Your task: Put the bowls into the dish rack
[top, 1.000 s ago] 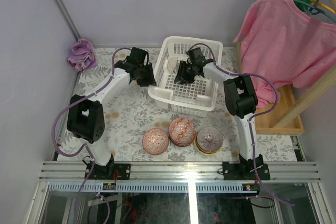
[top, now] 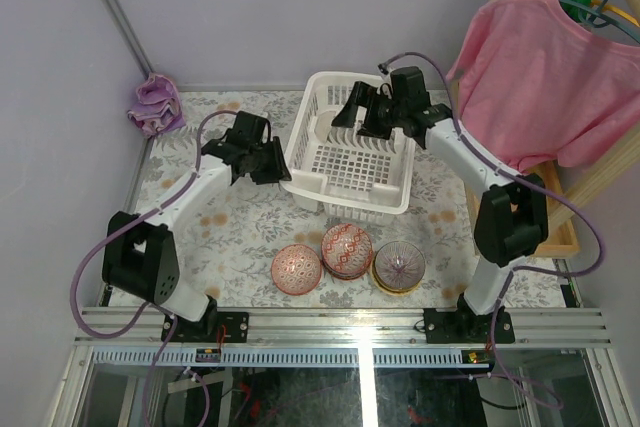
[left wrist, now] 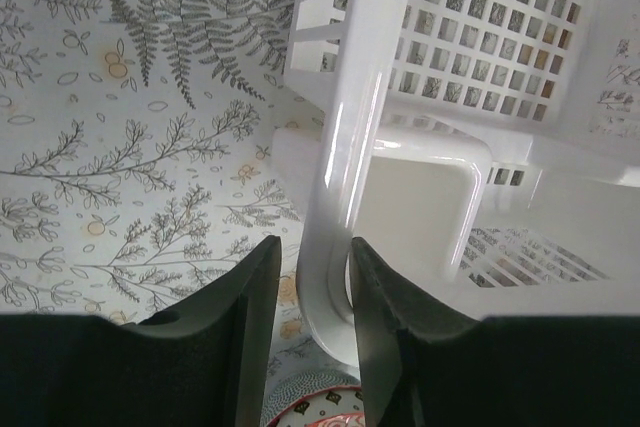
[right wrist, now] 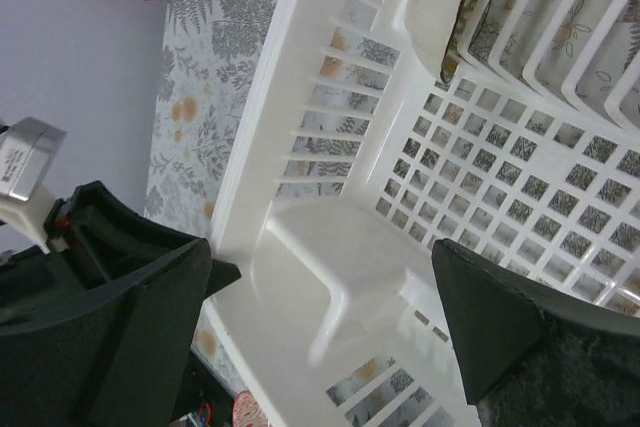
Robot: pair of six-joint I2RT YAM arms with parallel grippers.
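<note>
The white dish rack point(top: 390, 197) sits at the table's centre. My left gripper point(top: 276, 173) is shut on its front-left rim, seen between the fingers in the left wrist view point(left wrist: 316, 257). A bowl point(right wrist: 430, 7) stands on edge in the rack's slots at the back left. My right gripper point(top: 354, 105) is open and empty above the rack. Along the front lie a small patterned bowl point(top: 296, 268), a stack of red-patterned bowls point(top: 347, 247) and a grey glass bowl point(top: 399, 265) on a yellow one.
A purple cloth point(top: 155, 105) lies at the back left. At the right, a pink garment point(top: 540, 77) hangs over a wooden tray point(top: 560, 237). The table is clear left of the rack.
My right gripper has risen from inside the rack and opened wide, shifting toward the back right. My left gripper has moved slightly left and forward; the rack has shifted slightly with it.
</note>
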